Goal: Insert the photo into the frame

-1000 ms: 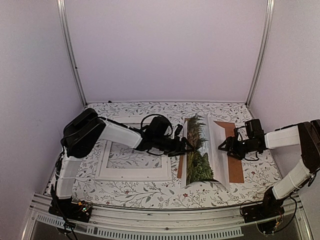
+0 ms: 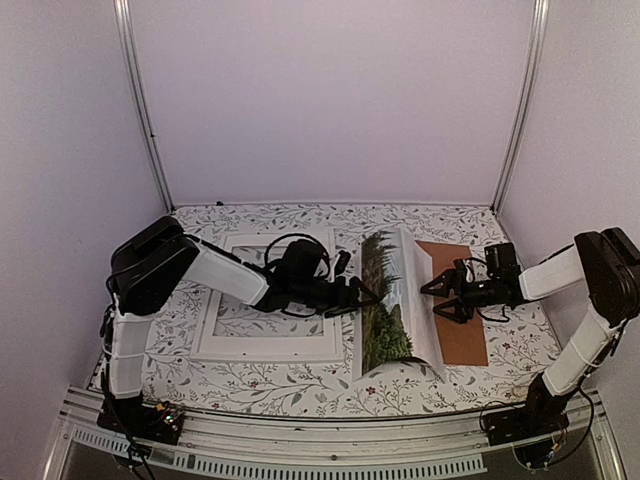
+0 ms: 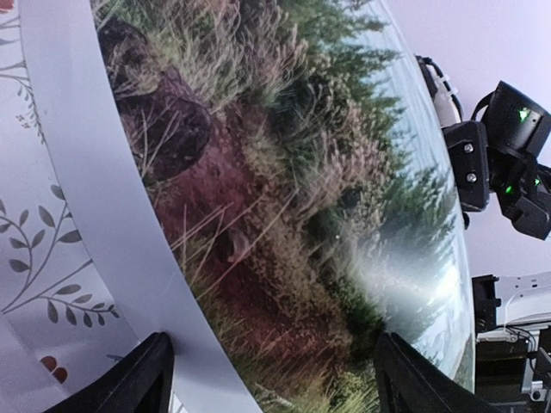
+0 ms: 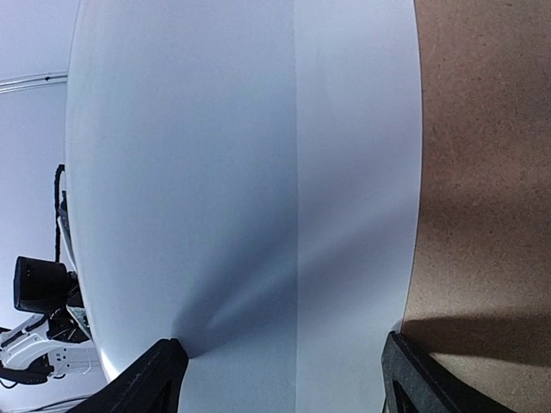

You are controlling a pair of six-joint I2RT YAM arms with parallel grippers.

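The landscape photo (image 2: pixel 385 300) lies arched over the table, its middle bowed upward. At its left edge is my left gripper (image 2: pixel 362 296); in the left wrist view the fingers (image 3: pixel 142 379) stand wide apart over the white margin and the printed side. My right gripper (image 2: pixel 434 300) meets the right edge, and its fingers (image 4: pixel 146 379) also stand apart, one over the pale sheet (image 4: pixel 241 215), the other at its border. Whether either gripper's fingers press on the paper cannot be told. Left of the photo lies the white frame (image 2: pixel 270 348), empty, partly covered by my left arm.
A brown board (image 2: pixel 465 345) lies flat beneath the photo, showing on its right side. The patterned tabletop (image 2: pixel 300 385) is clear along the front. A metal rail (image 2: pixel 330 445) runs along the near edge.
The photo has shifted left and now covers the brown strip that showed along its left edge. Both grippers have moved left with it.
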